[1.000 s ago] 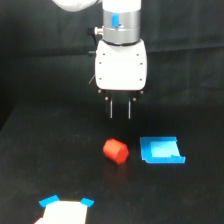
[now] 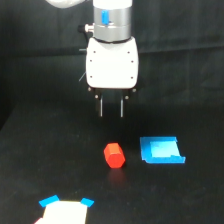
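A small red block (image 2: 114,155), roughly hexagonal from this side, rests on the black surface near the middle of the camera view. My gripper (image 2: 112,107) hangs above and behind it in the picture, its two thin dark fingers pointing down. The fingers stand apart, open, with nothing between them. The block is clear of the fingertips.
To the right of the block lies a light-blue square (image 2: 162,149) edged with blue tape. A pale sheet (image 2: 65,212) with blue tape at its corners shows at the bottom left. Bare black surface surrounds the block.
My gripper has shifted a little to the left. The red block shows a different face and sits slightly lower in the picture. The taped square has stayed put.
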